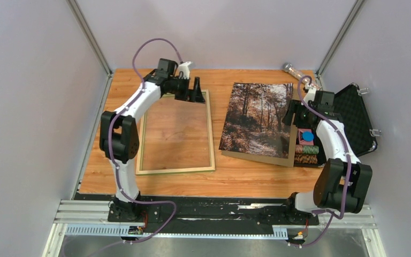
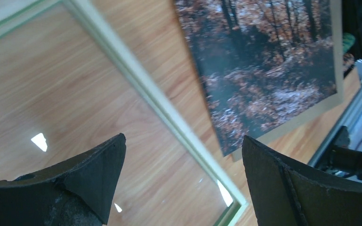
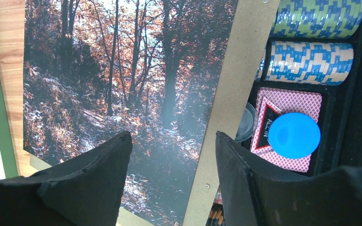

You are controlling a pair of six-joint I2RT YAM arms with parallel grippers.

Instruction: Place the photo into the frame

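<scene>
The forest photo (image 1: 259, 116) lies on a brown backing board (image 1: 256, 158), right of the table's middle. Left of it, flat on the table, is the frame (image 1: 212, 136) with its clear pane (image 1: 176, 134). Above the frame's far right corner hovers my left gripper (image 1: 189, 95), open and empty. My right gripper (image 1: 293, 114) is over the photo's right edge. In the right wrist view its fingers (image 3: 108, 165) stand apart, one above the photo and the other by the board's bare strip (image 3: 228, 84), with nothing held.
An open case (image 3: 332, 117) of poker chips (image 3: 311, 62) and cards stands against the board's right side, its dark lid (image 1: 349, 120) raised. Behind it lies a clear tube (image 1: 298, 74). Bare table (image 1: 235, 179) shows in front of the board.
</scene>
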